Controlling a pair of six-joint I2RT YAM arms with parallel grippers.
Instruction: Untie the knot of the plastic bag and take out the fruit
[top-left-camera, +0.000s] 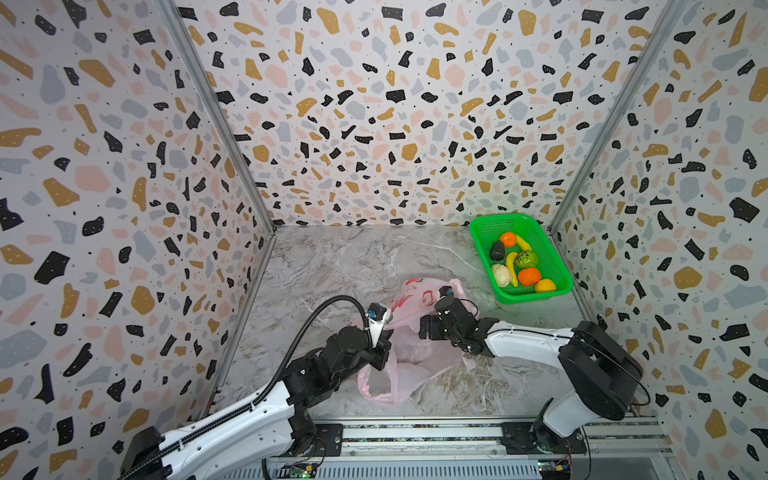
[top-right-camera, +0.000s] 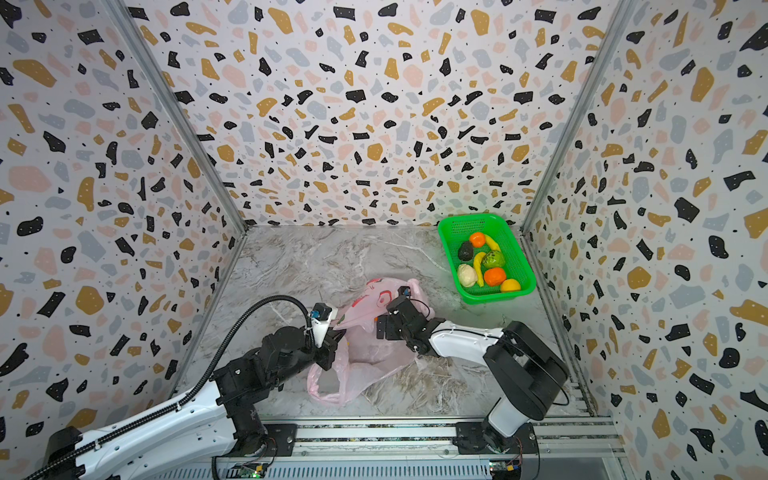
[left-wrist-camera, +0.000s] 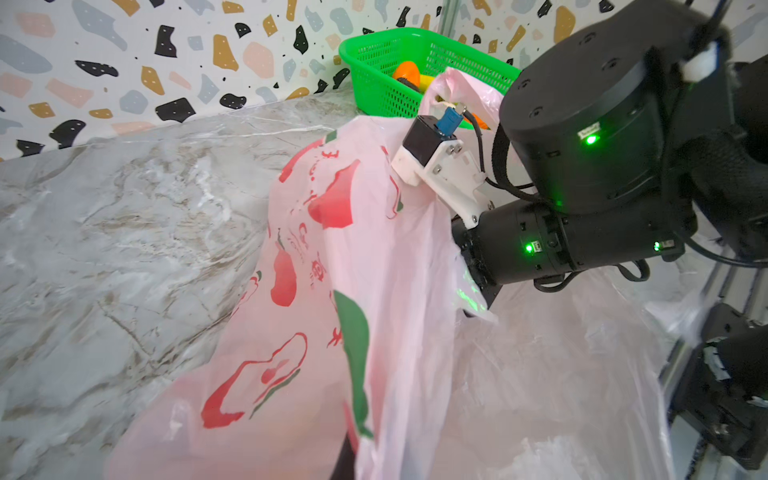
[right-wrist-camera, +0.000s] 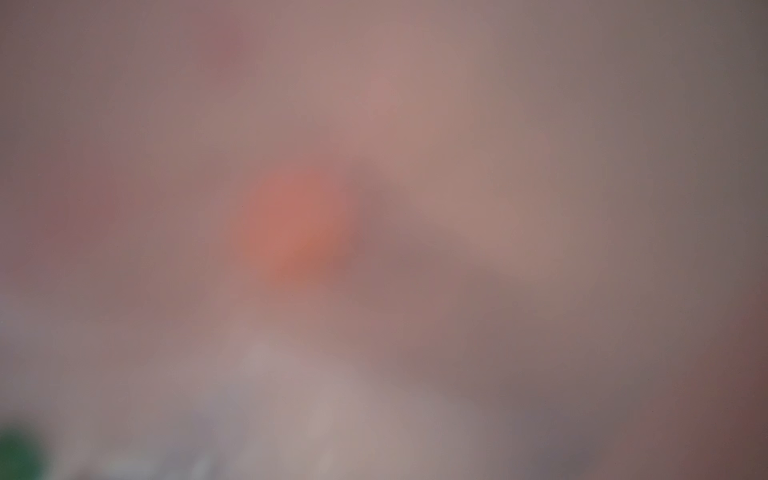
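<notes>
The pink plastic bag lies bunched up and partly lifted on the marble table, its printed side toward the back. My left gripper is at the bag's left part, shut; in the left wrist view the bag film rises to the bottom edge where the tips are mostly hidden. My right gripper is down in the bag, open. Its wrist view is blurred pink, with a small orange shape that also shows beside it in the top right view, possibly a fruit under the film.
A green basket at the back right holds several fruits, including oranges, bananas and a dark one. The table is clear at the back left. The right arm stretches over the front right of the table.
</notes>
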